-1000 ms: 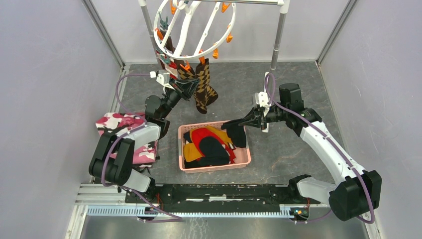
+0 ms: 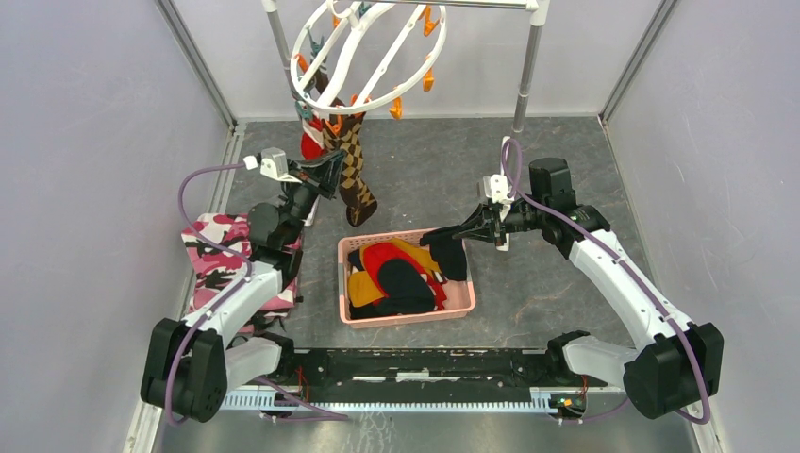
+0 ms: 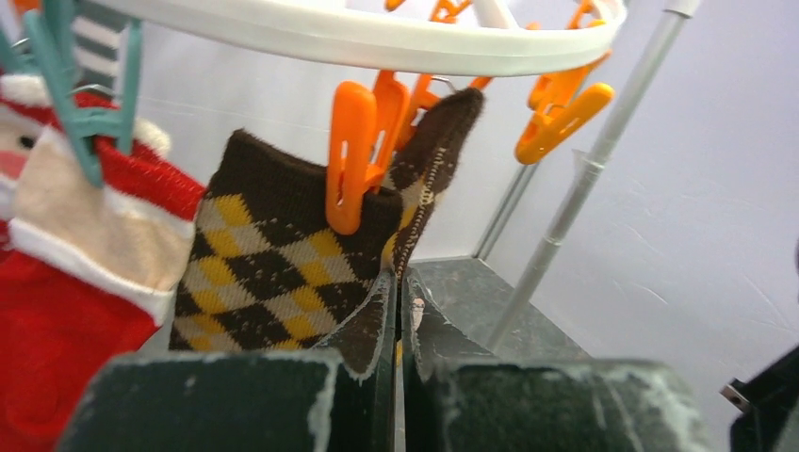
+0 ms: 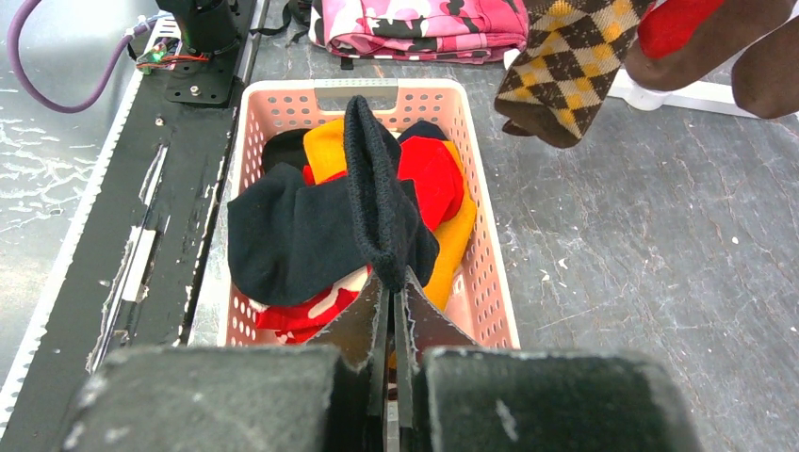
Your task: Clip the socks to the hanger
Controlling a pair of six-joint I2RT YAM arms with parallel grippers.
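Brown-and-yellow argyle socks hang below the white ring hanger. In the left wrist view an orange clip grips the top of one argyle sock. Beside it, a second patterned sock stands edge-on near another orange clip, its lower edge between the fingertips of my left gripper. Whether that clip bites it is unclear. My right gripper is shut on a corner of a black sock, which droops over the pink basket. A red Santa sock hangs at left from a teal clip.
Yellow, red and black socks fill the basket. Several empty orange clips line the ring's right side. A pink camouflage bag lies at left. Grey floor is clear behind the basket.
My left gripper has moved left, and the argyle socks have swung left as well. The hanger ring has turned, shifting its clips. The right arm and black sock stay put.
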